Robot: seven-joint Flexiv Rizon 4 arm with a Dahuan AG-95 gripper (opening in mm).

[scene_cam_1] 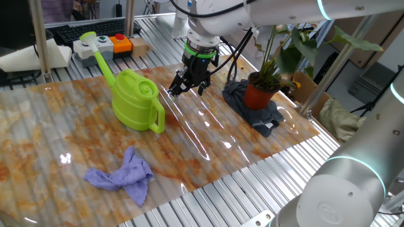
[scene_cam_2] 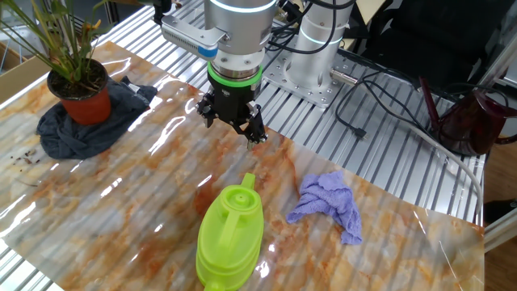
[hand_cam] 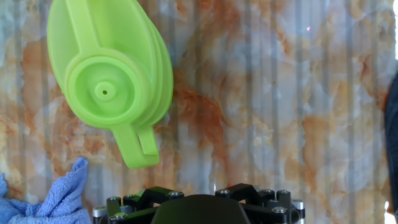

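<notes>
My gripper (scene_cam_1: 188, 93) hangs above the marbled sheet with its fingers spread and nothing between them; exterior view 2 shows the gripper (scene_cam_2: 231, 133) the same way. A lime-green watering can (scene_cam_1: 134, 102) stands upright beside it, apart from the fingers. In the wrist view the can (hand_cam: 104, 93) fills the upper left, its handle (hand_cam: 138, 149) pointing down towards the gripper. A potted plant in a terracotta pot (scene_cam_1: 257, 96) stands on a dark grey cloth (scene_cam_1: 268, 120). Crumpled on the sheet lies a purple cloth (scene_cam_1: 126, 176), which shows at the wrist view's lower left.
Beyond the sheet's far edge, the spout's head reaches over a grey control box (scene_cam_1: 95, 52) with buttons. A dark red pitcher (scene_cam_2: 472, 121) and loose cables (scene_cam_2: 380, 97) lie off the sheet on the slatted metal table (scene_cam_2: 303, 129). Bare sheet separates can and plant.
</notes>
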